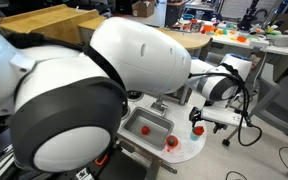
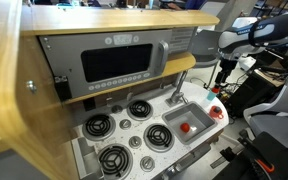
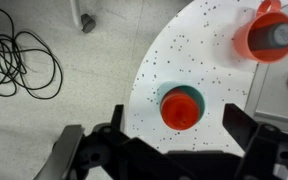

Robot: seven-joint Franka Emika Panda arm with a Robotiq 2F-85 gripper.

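Observation:
My gripper is open in the wrist view, its dark fingers [image 3: 116, 124] spread to either side with nothing held between them. Beyond the gap, a teal cup [image 3: 165, 90] with a red-orange round thing [image 3: 181, 111] inside it stands on the white speckled counter. An orange-red mug [image 3: 248, 42] holding something grey lies toward the upper right, at the sink edge. In exterior view 1 the teal cup [image 1: 198, 136] is near the counter's rounded end, with the dark gripper close by on its right; the exact height between them cannot be told.
A red ball [image 1: 146, 130] sits in the sink [image 1: 157, 122], left of the red mug [image 1: 171, 142]. The faucet [image 2: 177, 94] rises behind the sink. Stove burners [image 2: 101, 125] and a microwave [image 2: 119, 65] are farther left. Floor with a loose black cable on it lies beyond the counter's rounded end.

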